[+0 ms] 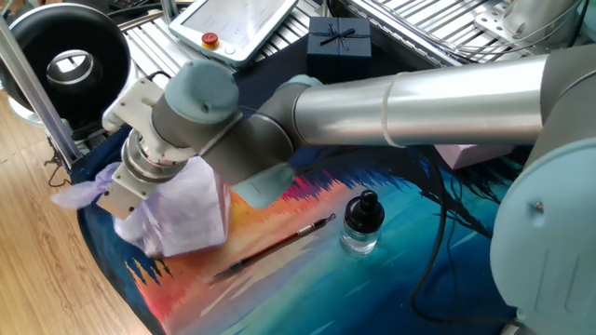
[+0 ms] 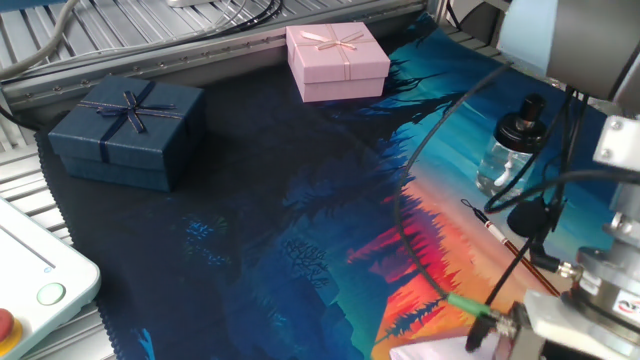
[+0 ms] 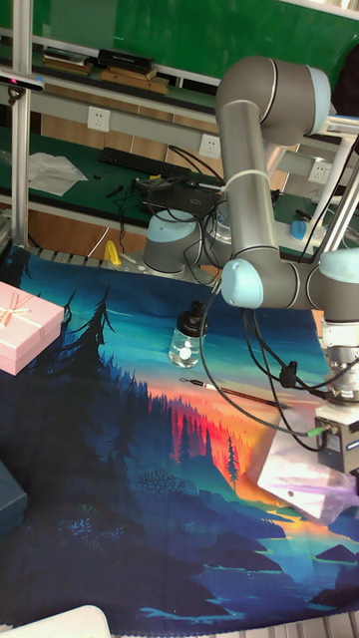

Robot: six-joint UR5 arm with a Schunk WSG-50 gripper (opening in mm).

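A pale lavender, soft-looking bag [image 1: 194, 219] lies at the left end of the painted cloth in exterior view 1, its crumpled tail [image 1: 82, 194] sticking out past the cloth's edge. My gripper [image 1: 119, 203] is at its bunched part and appears shut on it; the fingertips themselves are mostly hidden. From exterior view 3, the bag [image 3: 303, 468] spreads beneath the gripper [image 3: 342, 452] at the right side. Only a pale strip of the bag [image 2: 435, 347] shows at the bottom of exterior view 2.
A clear bottle with a black top [image 1: 361, 223] stands right of a thin brush [image 1: 275, 247]. A dark blue gift box [image 2: 128, 135] and a pink one [image 2: 340, 65] sit farther off. Beyond the cloth are a tablet with a red button [image 1: 233, 26] and a black bin [image 1: 23, 70].
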